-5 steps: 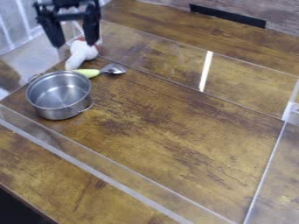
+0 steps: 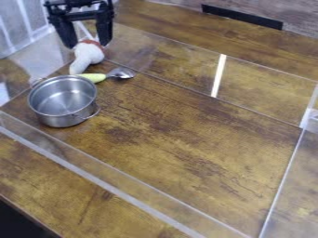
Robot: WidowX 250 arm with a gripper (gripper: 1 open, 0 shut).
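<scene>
My gripper, black and open, hangs at the top left of the view, above a white plush-like object. A yellow-green item lies just below that object, with a metal spoon-like piece beside it to the right. A stainless steel pot stands at the left, nearer the front.
The wooden table is clear across the middle and right. Clear plastic panels or edges border the area, and a dark strip lies at the back.
My gripper has moved slightly to the right, uncovering more of the white object.
</scene>
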